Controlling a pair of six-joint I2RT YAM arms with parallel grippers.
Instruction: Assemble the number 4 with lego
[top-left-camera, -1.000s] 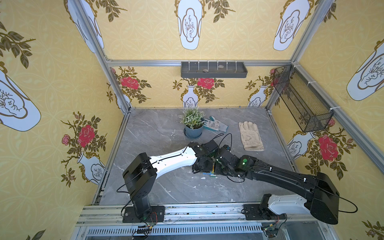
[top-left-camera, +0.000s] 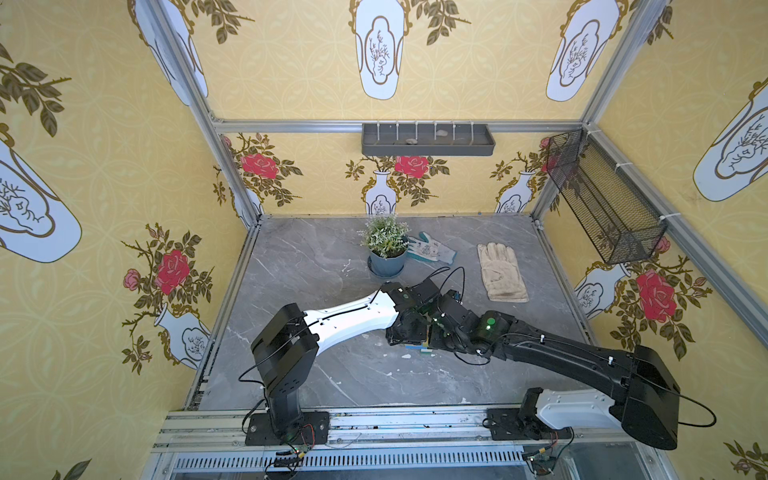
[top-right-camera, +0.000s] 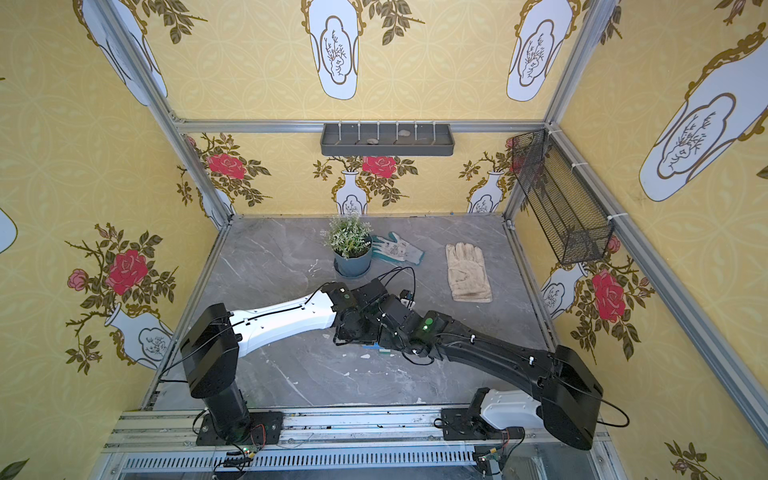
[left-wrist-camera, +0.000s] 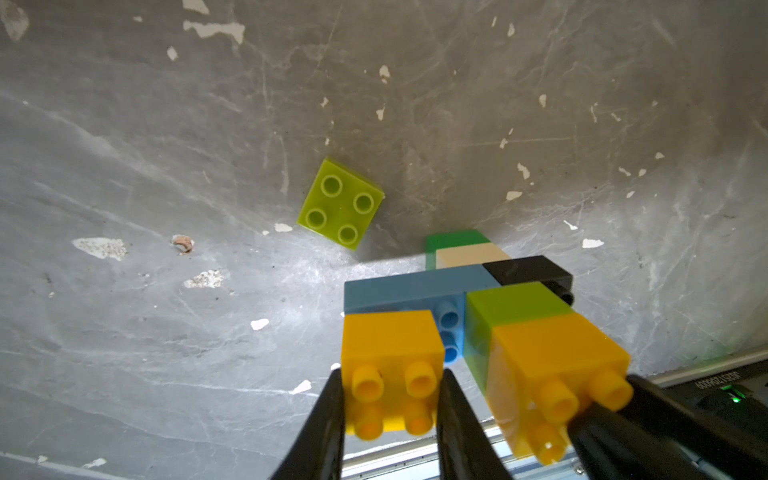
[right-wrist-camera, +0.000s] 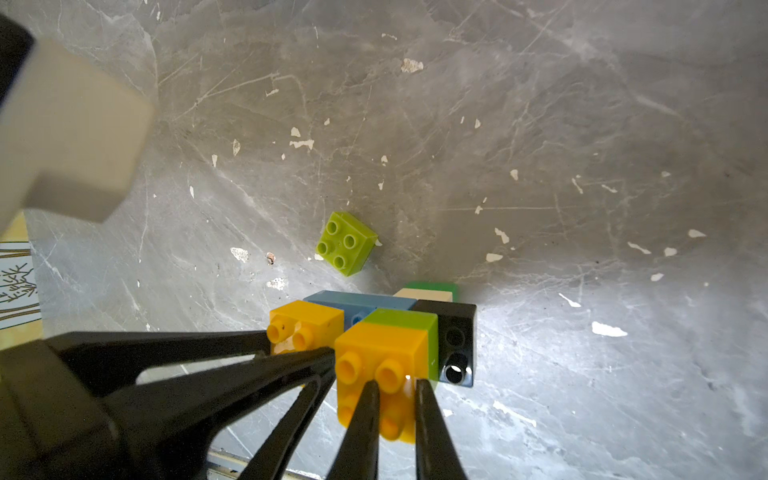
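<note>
In the left wrist view, my left gripper is shut on a yellow brick (left-wrist-camera: 393, 336), which sits at the left end of a long blue brick (left-wrist-camera: 420, 289). To its right, a green brick bears a second yellow brick (right-wrist-camera: 364, 342); my right gripper is shut on that one in the right wrist view. A black brick (right-wrist-camera: 444, 316) extends the row to the right. Behind stand a cream brick (left-wrist-camera: 472, 254) and a dark green brick (left-wrist-camera: 456, 238). Whether the left yellow brick is fully pressed down cannot be told.
A loose lime brick (left-wrist-camera: 340, 204) lies on the grey table behind the assembly. Farther back are a potted plant (top-left-camera: 386, 248), a blue-white glove (top-left-camera: 432, 248) and a beige glove (top-left-camera: 502, 272). Both arms crowd together over the middle; the table's left side is clear.
The left arm's elbow has shifted slightly to the right, and its forearm has edged the same way. The right arm shows no visible movement.
</note>
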